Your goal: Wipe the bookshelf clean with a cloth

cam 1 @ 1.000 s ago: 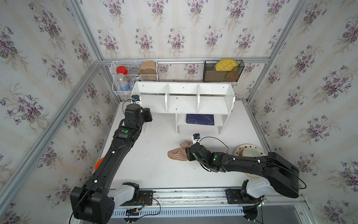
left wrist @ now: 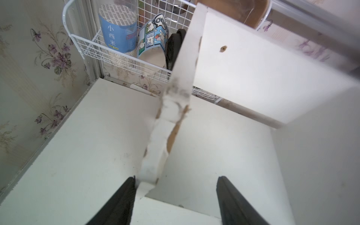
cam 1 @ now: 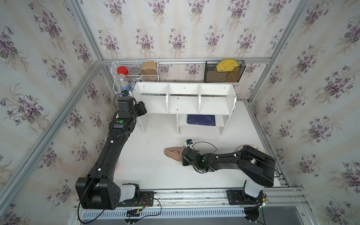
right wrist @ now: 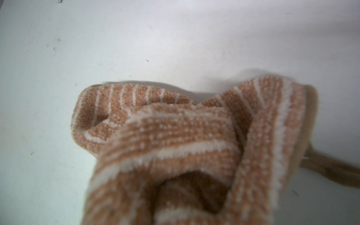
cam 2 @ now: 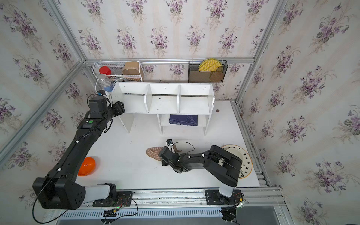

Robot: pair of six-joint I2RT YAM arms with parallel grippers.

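The white bookshelf stands at the back. My left gripper is open at its left end, fingertips either side of a chipped panel edge, near the left finger; I cannot tell if they touch. The striped brown-and-white cloth lies bunched on the table in front of the shelf. My right gripper is over the cloth's right part. Its fingers are not visible in the right wrist view, so I cannot tell whether it grips the cloth.
A blue book lies on the lower shelf. A wire basket and black mesh holder hang behind. An orange bowl is at front left, a star-rimmed plate at front right. Table space is clear left of the cloth.
My left gripper has moved leftward and up toward the shelf's left end. My right arm has shifted left over the cloth, and the cloth has moved slightly.
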